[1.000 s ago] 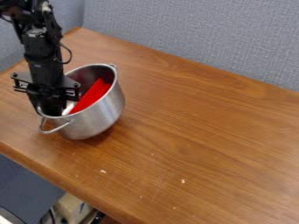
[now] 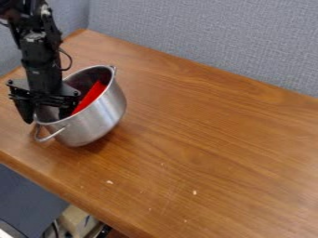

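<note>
My black gripper (image 2: 44, 104) reaches down over the left rim of a steel pot (image 2: 97, 121) at the table's left side; its fingertips are mostly hidden by the pot, so their opening is unclear. The pot has loop handles and looks somewhat tilted. A red object (image 2: 91, 96) lies inside it, partly hidden by the pot wall.
The wooden table (image 2: 218, 149) is clear to the right and front, apart from small pale specks. A grey padded wall (image 2: 218, 42) runs along the back. The table's left edge is close to the pot.
The gripper and pot have shifted left, and the pot's orientation has changed a little, with less of the red object showing.
</note>
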